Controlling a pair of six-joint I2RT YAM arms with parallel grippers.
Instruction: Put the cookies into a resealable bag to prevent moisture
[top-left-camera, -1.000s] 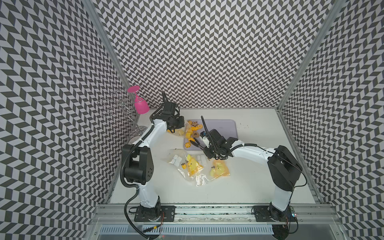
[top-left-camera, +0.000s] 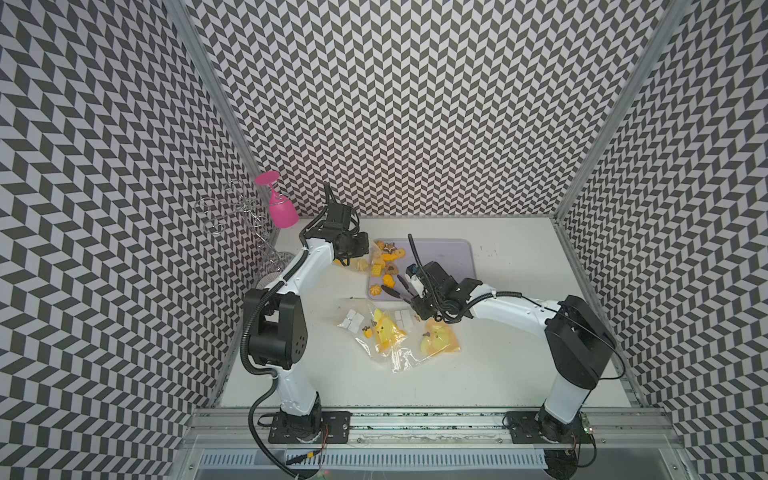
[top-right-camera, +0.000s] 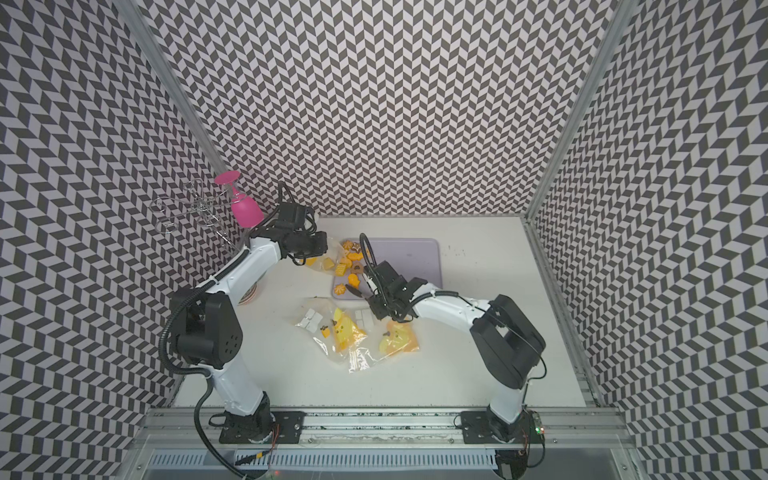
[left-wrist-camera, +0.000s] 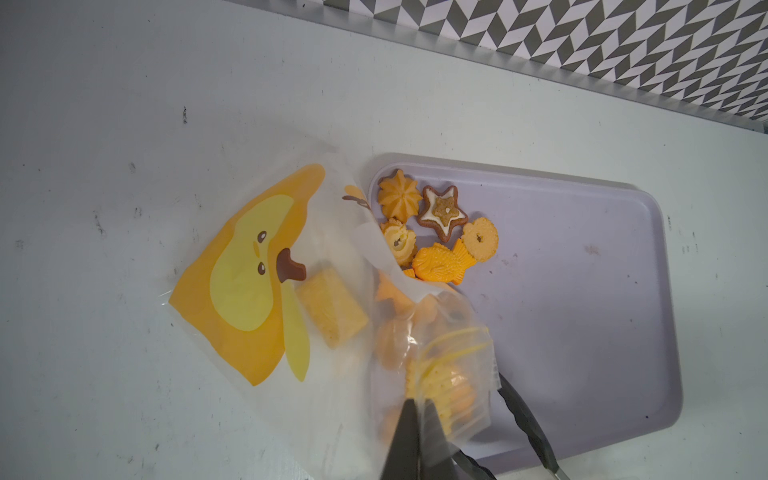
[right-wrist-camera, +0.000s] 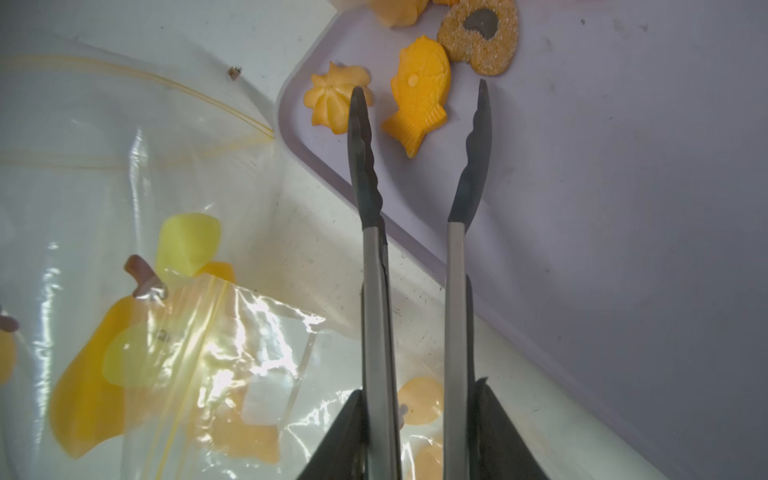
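Observation:
A bag with an orange and yellow animal print (left-wrist-camera: 248, 272) lies at the tray's left edge, a yellow block-shaped cookie (left-wrist-camera: 332, 306) showing through it. At its pinched-up film is my left gripper, shut on the thin plastic. My right gripper is shut around metal tongs (right-wrist-camera: 456, 320). The tongs' dark tips stand apart above the tray; nothing is clamped between them. Near those tips lie an orange fish cookie (right-wrist-camera: 420, 88) and a flower-shaped cookie (right-wrist-camera: 337, 96). More cookies, including a star (left-wrist-camera: 442, 212) and a ring (left-wrist-camera: 480, 238), rest on the tray's left side.
The lilac tray (left-wrist-camera: 576, 320) is bare on its right half. Clear printed bags (top-left-camera: 384, 329) cover the table in front of it. At the back left, a pink goblet (top-left-camera: 281, 209) hangs on a wire rack (top-left-camera: 252, 216).
Over the last second my right arm moved slightly right with the tongs. Their tips look wider apart now than about a second ago. The left arm held still.

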